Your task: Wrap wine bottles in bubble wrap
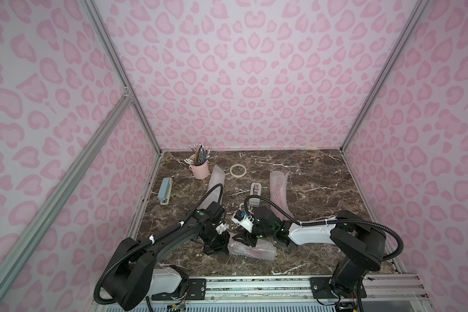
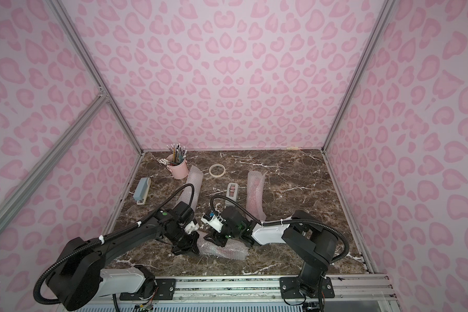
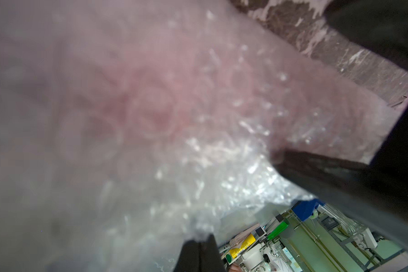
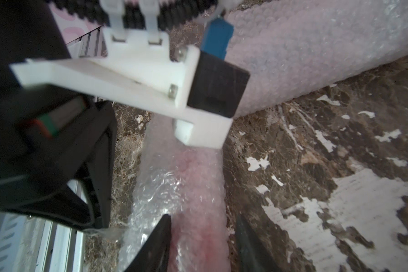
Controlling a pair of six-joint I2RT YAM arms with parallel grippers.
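Observation:
A pink-tinted bundle in bubble wrap [image 1: 257, 250] lies crosswise along the front of the marble table, under both grippers. My left gripper [image 1: 218, 245] is at its left end; in the left wrist view the fingers are shut amid crinkled wrap filling most of the frame, nothing clearly between them. My right gripper is over that bundle [image 4: 188, 172], pressed shut on the wrap, as far as the view shows. Another wrapped bundle [image 1: 278, 189] lies front-to-back at the centre right, and a third [image 1: 215, 179] at the centre left, partly behind the left arm.
A pink cup of pens [image 1: 199, 170] stands at the back left, a blue-topped stapler [image 1: 164, 188] at the left, a ring [image 1: 238, 165] at the back middle, and a small grey holder [image 1: 255, 189] at the centre. The back right is clear.

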